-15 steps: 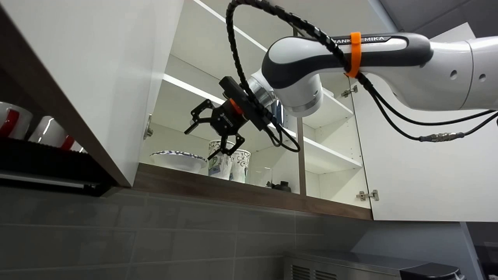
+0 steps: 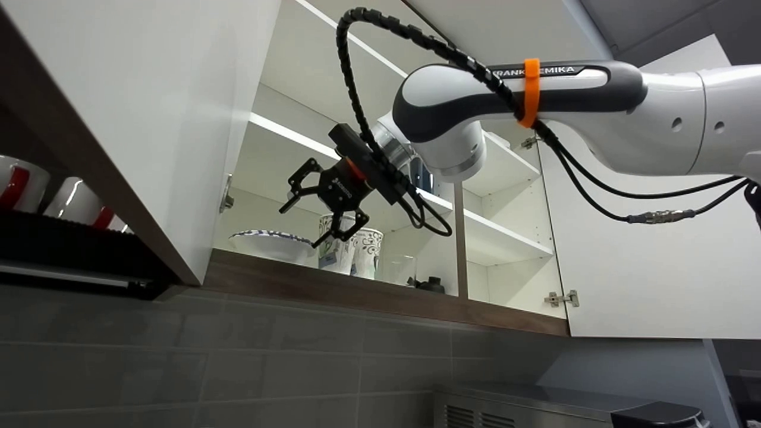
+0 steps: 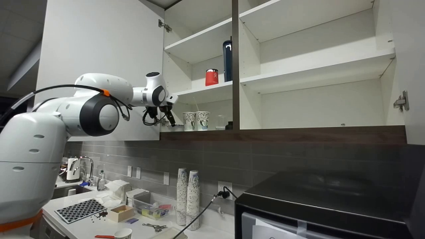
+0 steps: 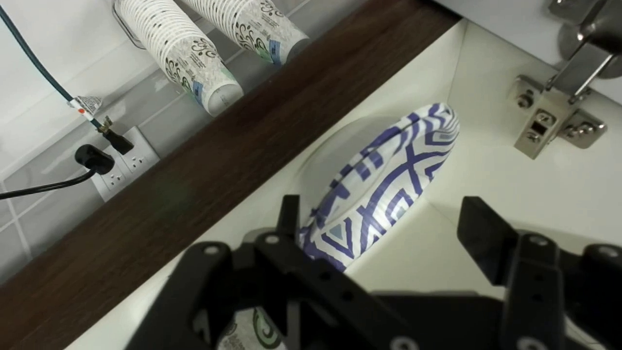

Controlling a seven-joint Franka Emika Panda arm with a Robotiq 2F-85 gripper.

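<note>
My gripper (image 2: 300, 227) hangs in front of the open cabinet, its fingers part open with nothing held between them. A bowl (image 2: 274, 246) with a blue-patterned rim rests on the cabinet's lowest shelf, below and beyond the fingertips. From the wrist, the white and purple-blue bowl (image 4: 382, 201) shows between the two fingers, and the left finger (image 4: 288, 217) covers part of its near end. Whether that finger touches the bowl cannot be told. Two patterned paper cups (image 3: 202, 120) stand beside the bowl on the shelf, partly hidden by the lower finger in exterior view 1.
A clear glass (image 2: 399, 270) and a small black object (image 2: 431, 285) are right of the cups. Above, a red tumbler (image 3: 212, 77) stands near a dark bottle (image 3: 227, 60). A brown front edge (image 4: 233, 157) borders the shelf; a door hinge (image 4: 554, 111) is close by.
The arm and gripper have shifted slightly left and down, bringing the fingertips a little closer to the bowl. The bowl and cups have not moved.
</note>
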